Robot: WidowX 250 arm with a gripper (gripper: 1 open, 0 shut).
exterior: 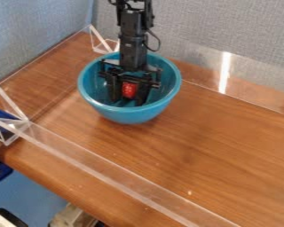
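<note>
My black gripper [130, 82] reaches down inside a blue bowl [130, 113] in the upper middle of the camera view, open, its fingers around a small red object [129, 90]. The gripper partly hides the red object, so its full shape cannot be seen.
Clear plastic rails with clear corner brackets border the wooden table [204, 151]. Grey walls stand behind and at the left. The right and front of the table are clear. A blue item lies at the left edge.
</note>
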